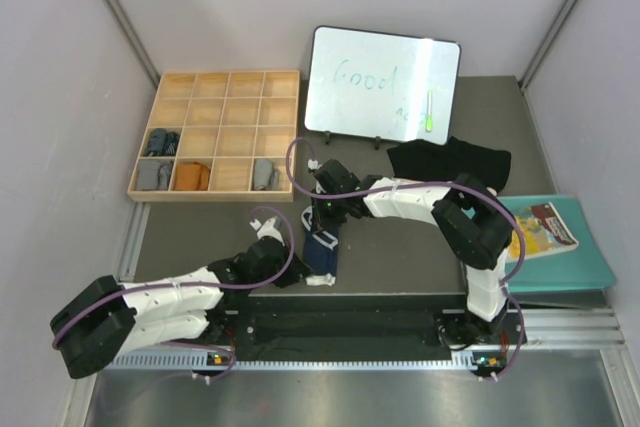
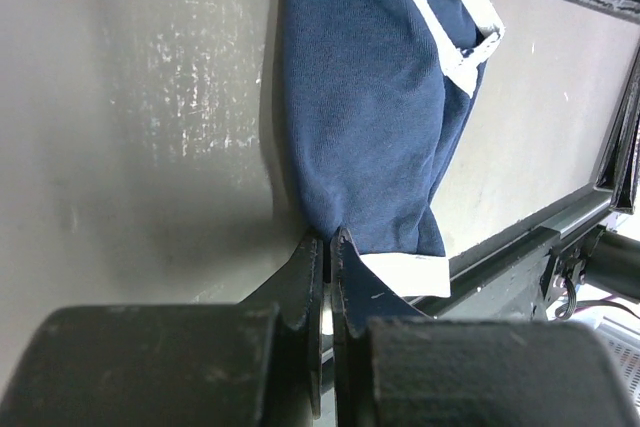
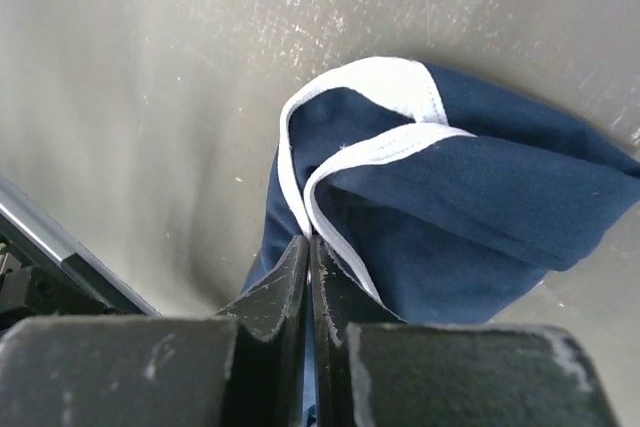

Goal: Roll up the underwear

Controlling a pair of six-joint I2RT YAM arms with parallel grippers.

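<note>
The navy underwear with white trim [image 1: 320, 256] lies folded into a narrow strip on the table, its white waistband [image 2: 410, 273] toward the front edge. At its left side near that waistband, my left gripper is shut on the navy cloth edge. My right gripper is at the far end, its tips against the white leg trim [image 3: 345, 154]. It is shut, and no cloth shows clearly between its fingers. From above, the right arm covers part of the far end.
A wooden divided box [image 1: 237, 139] at the back left holds several rolled garments. Behind stands a whiteboard [image 1: 380, 82], with black cloth [image 1: 450, 162] beside it. A teal box [image 1: 590, 257] sits at the right. Table right of the underwear is clear.
</note>
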